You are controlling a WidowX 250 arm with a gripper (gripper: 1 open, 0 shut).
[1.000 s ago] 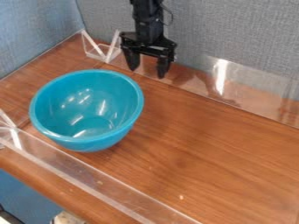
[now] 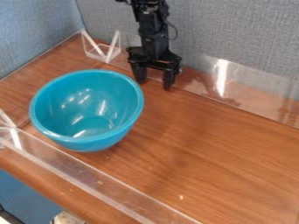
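My black gripper (image 2: 153,72) hangs low over the back edge of the wooden table, close to the rear wall, with its two fingers spread apart and nothing visible between them. A large teal bowl (image 2: 86,98) sits on the left front part of the table, apart from the gripper and in front of it. The bowl appears empty.
Clear plastic barriers line the table's back (image 2: 244,93) and front left edges, with clear angled pieces (image 2: 101,48) at the back left corner. Grey padded walls stand behind and left. The wooden table (image 2: 211,166) is bare on the right.
My gripper has come down and shifted slightly right along the back of the table. The bowl has not moved.
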